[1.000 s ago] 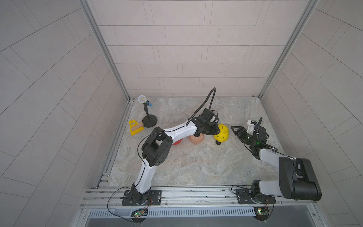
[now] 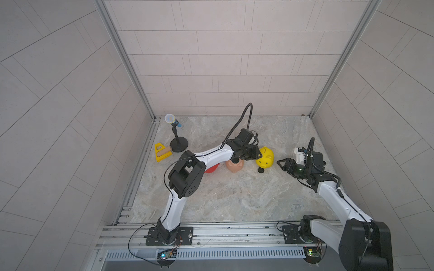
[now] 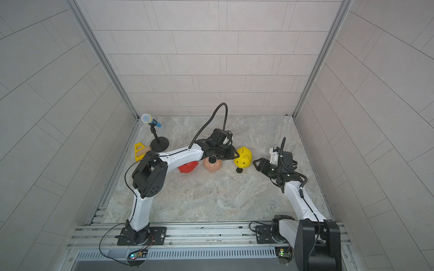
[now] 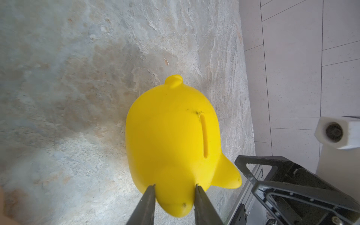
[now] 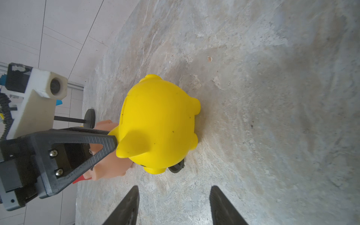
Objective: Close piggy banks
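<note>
The yellow piggy bank (image 2: 265, 158) stands on the table, coin slot up. My left gripper (image 2: 258, 154) is shut on one of its ears, which shows between the fingers in the left wrist view. A black round stopper (image 5: 176, 166) lies by its snout, partly hidden by the bank in the right wrist view. My right gripper is open and empty, to the right of the yellow bank. The pink piggy bank (image 2: 234, 166), with a black round piece (image 3: 212, 160) at it, and a red one (image 3: 188, 167) are partly covered by the left arm.
A black stand (image 2: 179, 144) with a blue and white top is at the back left, near a yellow object with a wooden roller (image 2: 163, 152). The table's front and back right are clear.
My right gripper has shifted slightly lower in the view and its arm has swung toward the front right. The left gripper and yellow bank have barely moved.
</note>
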